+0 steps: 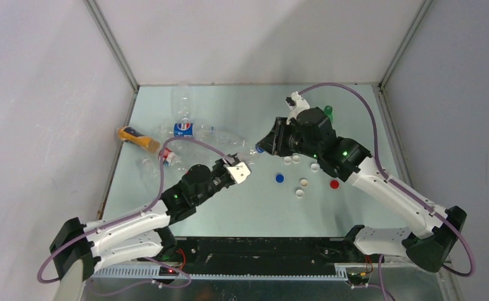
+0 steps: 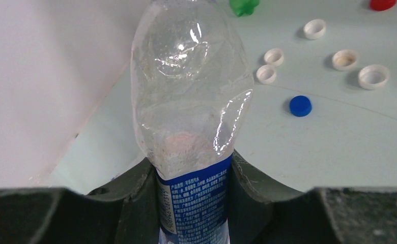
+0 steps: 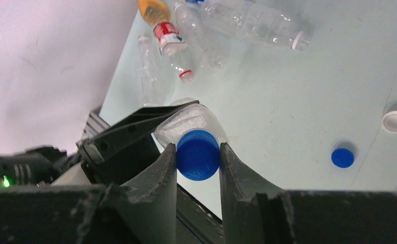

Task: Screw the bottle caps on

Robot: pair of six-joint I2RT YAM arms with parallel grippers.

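A clear plastic bottle (image 2: pixel 191 91) with a blue label stands in my left gripper, which is shut on it; the bottle's top is out of frame in that wrist view. In the top view the held bottle rises toward my right gripper (image 1: pixel 265 147). My right gripper is shut on a blue cap (image 3: pixel 198 155), with the held bottle's clear body directly behind it; whether the cap is threaded on cannot be seen. Loose caps lie on the table, among them a blue one (image 1: pixel 279 178), a red one (image 1: pixel 334 184) and several white ones (image 1: pixel 299 193).
Several bottles lie at the left and back of the table (image 1: pixel 242 219), including an orange one (image 1: pixel 135 137) and one with a Pepsi label (image 1: pixel 183 130). A green bottle (image 1: pixel 328 113) is at the back right. The front of the table is clear.
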